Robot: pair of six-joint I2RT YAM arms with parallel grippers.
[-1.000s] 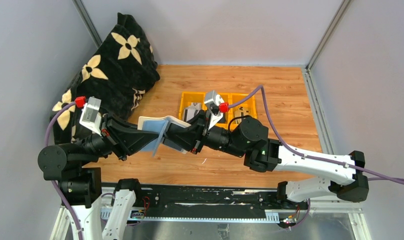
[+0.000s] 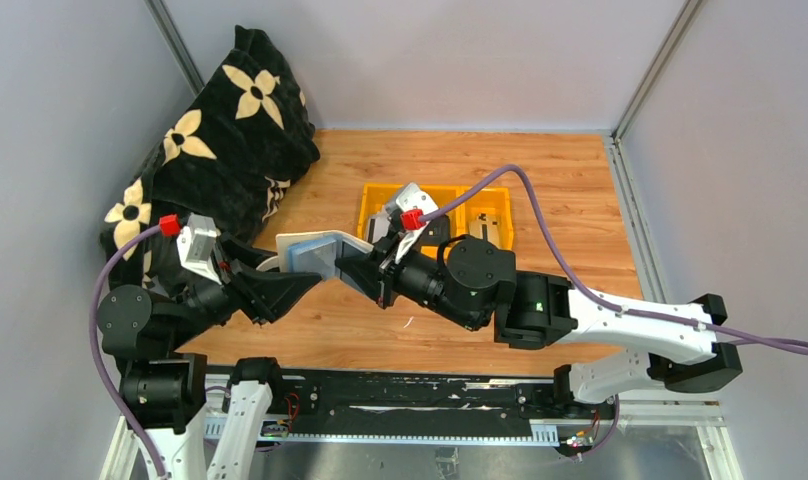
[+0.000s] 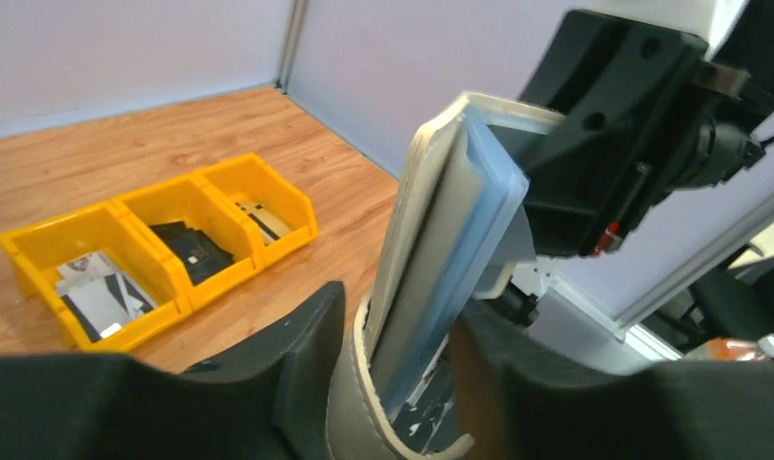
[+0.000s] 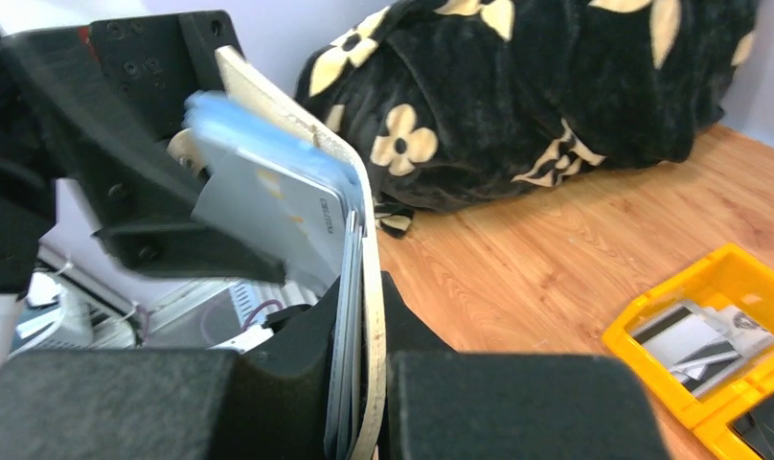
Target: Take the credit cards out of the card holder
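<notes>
The cream card holder [image 2: 294, 243] hangs in the air between my grippers, with blue clear sleeves [image 3: 484, 211] and cards [image 4: 297, 211] inside. My right gripper [image 2: 348, 264] is shut on the holder; its fingers [image 4: 512, 412] frame the lower edge in the right wrist view. My left gripper [image 2: 290, 275] is at the holder's other side, its fingers part open around that end in the left wrist view, blurred at the bottom; whether it touches the holder is unclear.
A yellow three-compartment bin [image 3: 125, 335] with cards and dark items sits behind on the wooden table [image 2: 460, 155]. A black flowered cushion [image 2: 215, 150] fills the back left.
My left gripper and wrist have shifted and turned slightly. The right gripper has moved a little left since about a second ago, and the blue sleeves lie differently.
</notes>
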